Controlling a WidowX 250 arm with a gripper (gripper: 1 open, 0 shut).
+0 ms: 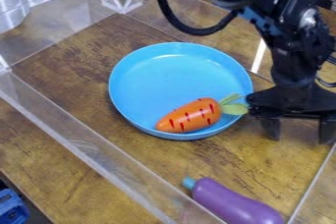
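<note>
My black gripper [292,120] is low over the wooden surface at the right, beside the blue plate, with its fingers spread open and pointing down. An orange toy carrot [190,116] with a pale green top lies on the lower right part of the blue plate [157,76]. A purple toy eggplant [237,200] with a teal stem lies at the bottom, below the plate. I cannot tell whether anything lies under or behind the gripper.
Clear plastic walls [92,147] edge the work area. A blue object [11,208] sits outside at the lower left. Bare wood [79,61] is free left of the plate and between plate and eggplant.
</note>
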